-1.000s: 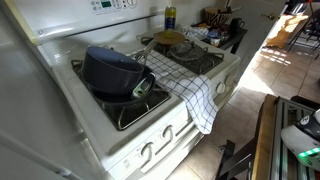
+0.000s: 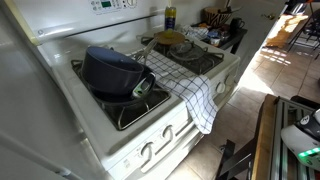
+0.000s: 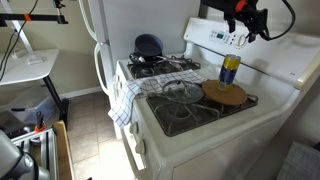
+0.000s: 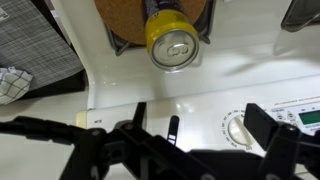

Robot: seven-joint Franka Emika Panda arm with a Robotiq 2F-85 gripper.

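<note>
In the wrist view my gripper is open, its two dark fingers wide apart with nothing between them. Below it lies the white stove panel, and the yellow-and-blue can (image 4: 173, 45) is outside the fingers, toward the top of that view. The can (image 3: 229, 70) stands upright on a round brown board (image 3: 224, 95) over the rear part of the stove. From exterior view 2, my arm (image 3: 240, 14) reaches in at the top, higher than the can and near the control panel. Exterior view 1 shows the can (image 2: 170, 18) but not my gripper.
A dark blue pot (image 2: 112, 70) sits on a burner at the opposite end of the stove. Between it and the board are a checked towel (image 2: 197, 91) hanging over the front edge and a glass lid (image 3: 181, 91). The control panel (image 3: 222, 38) rises behind.
</note>
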